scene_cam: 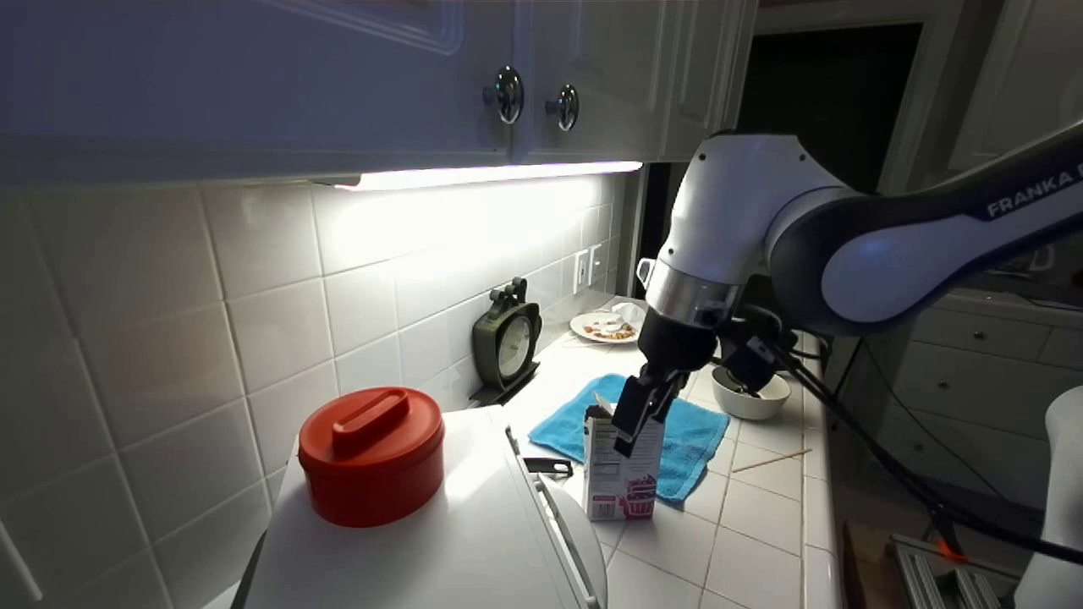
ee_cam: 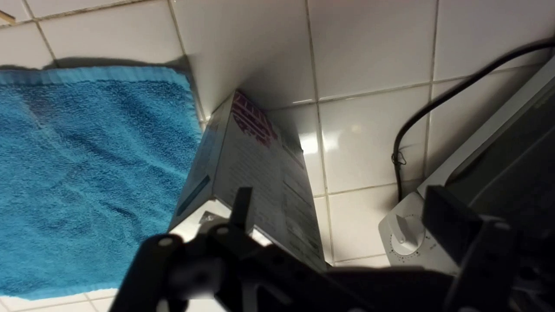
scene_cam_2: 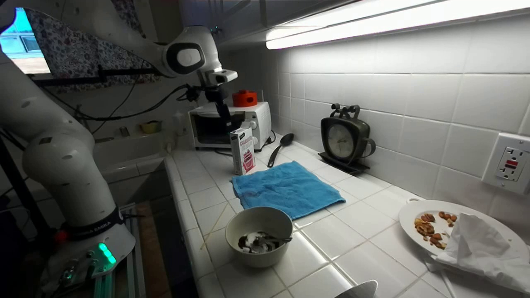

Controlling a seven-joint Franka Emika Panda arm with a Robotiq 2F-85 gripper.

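Observation:
A white carton with a pink print [scene_cam_2: 243,151] stands upright on the tiled counter, its top flap raised. My gripper [scene_cam: 640,431] is at the carton's upper end, fingers pointing down. In the wrist view my gripper is open, its two fingers wide apart. One finger [ee_cam: 242,208] overlaps the top of the carton [ee_cam: 255,166]; the other is out toward the toaster oven. Whether either finger touches the carton cannot be told. In exterior view 2 the fingers [scene_cam_2: 223,114] appear just above and behind the carton.
A blue towel [scene_cam_2: 288,188] lies beside the carton. The white toaster oven [scene_cam: 406,558], with a red lidded container [scene_cam: 373,462] on it, stands close by. Farther along are a bowl [scene_cam_2: 259,253], a plate of nuts [scene_cam_2: 412,221], a clock [scene_cam_2: 343,141] and a black spoon [scene_cam_2: 283,144].

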